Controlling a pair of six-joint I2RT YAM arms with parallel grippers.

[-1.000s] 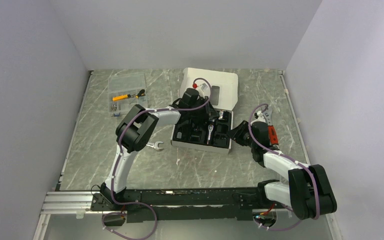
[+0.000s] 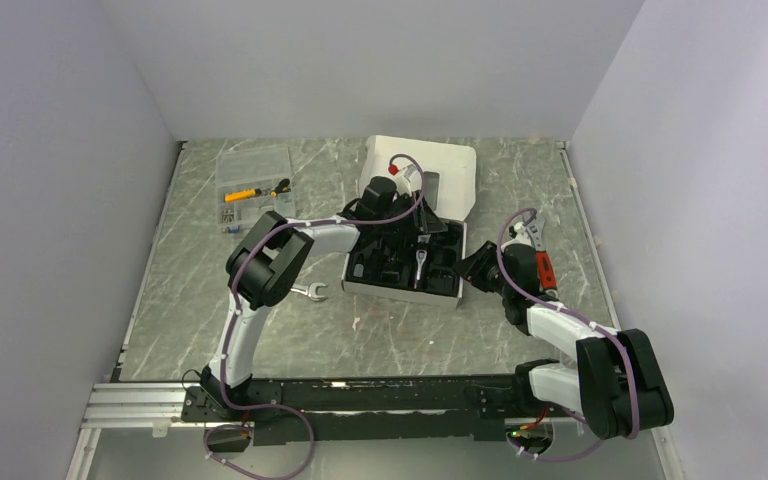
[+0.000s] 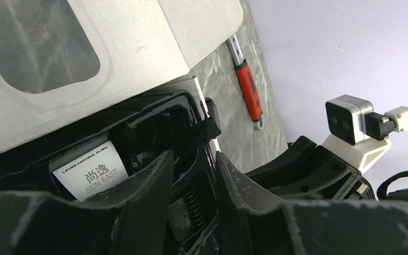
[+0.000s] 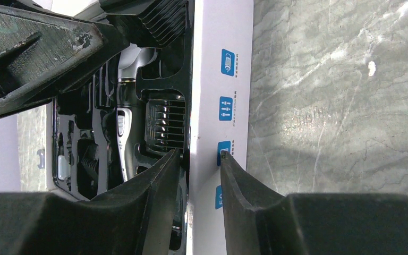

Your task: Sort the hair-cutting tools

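Note:
The open white box (image 2: 400, 293) holds a black tray of hair cutting tools, among them a silver-and-black clipper (image 4: 125, 138). A white-labelled blade (image 3: 91, 170) reading "Sun East" lies in a slot near the hinged side. Over the box's back right part, my left gripper points down, its fingers apart; no held thing shows between them. Just below them lies a ridged black piece (image 3: 192, 210). At the box's right side, my right gripper is shut on the side wall, one finger inside and one outside.
Behind the box lies its raised lid (image 2: 457, 165). A clear organizer (image 2: 250, 163) with tools stands at the back left. A wrench (image 2: 310, 291) lies left of the box, a red-handled tool (image 2: 546, 270) beyond the right gripper. The front table is clear.
My left gripper has shifted slightly to the right over the box, covering a light patch at the tray's back right that showed a second ago. The right arm and box have stayed put.

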